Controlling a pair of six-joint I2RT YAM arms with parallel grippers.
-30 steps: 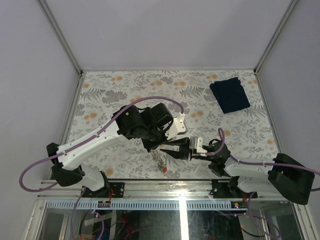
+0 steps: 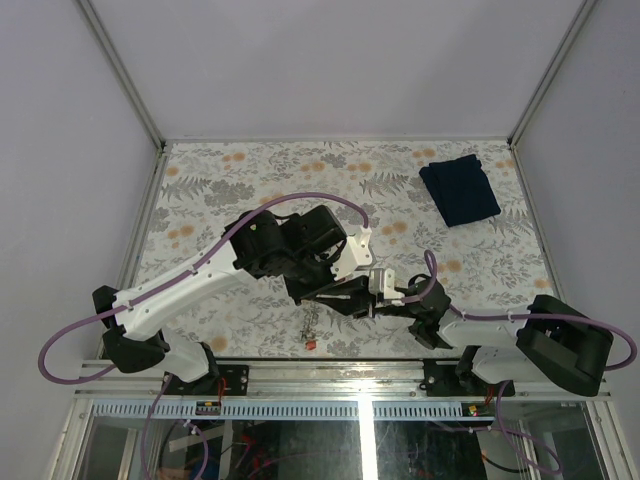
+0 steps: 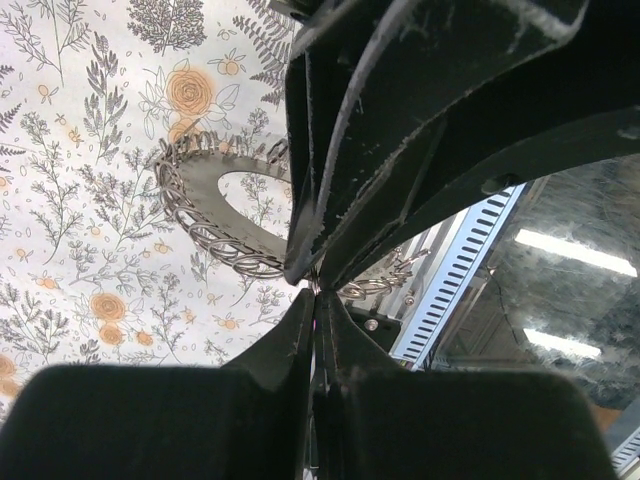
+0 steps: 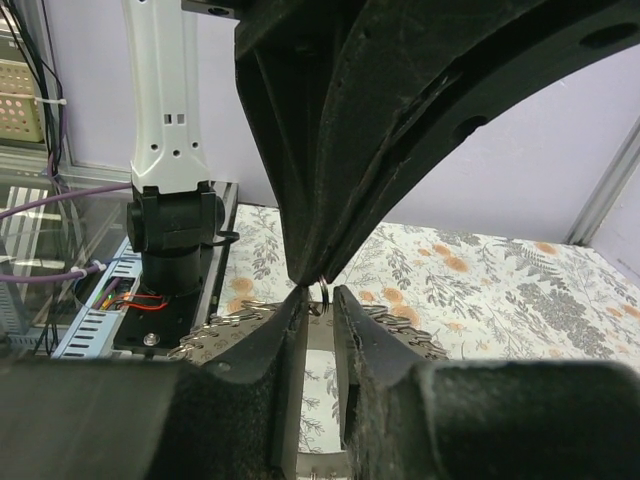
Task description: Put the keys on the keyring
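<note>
In the top view my left gripper (image 2: 308, 298) and right gripper (image 2: 322, 297) meet above the table's front part. The left wrist view shows my left gripper's fingertips (image 3: 304, 312) shut together, meeting the black right fingers (image 3: 335, 180). In the right wrist view my right gripper is slightly open around a small metal piece (image 4: 323, 297) at the left fingertips; whether either grips it is unclear. A flat grey oval (image 3: 205, 185) with a central hole and metal loops along its edge shows beyond the fingertips. I cannot make out individual keys.
A thin textured strip with a red end (image 2: 310, 345) shows below the grippers in the top view. The dark folded cloth (image 2: 460, 190) lies at the back right. Much of the back of the flowered table (image 2: 290, 170) is clear.
My right gripper has moved a little left, closing in on the left gripper. The red end below them has swung left. The left arm looks still.
</note>
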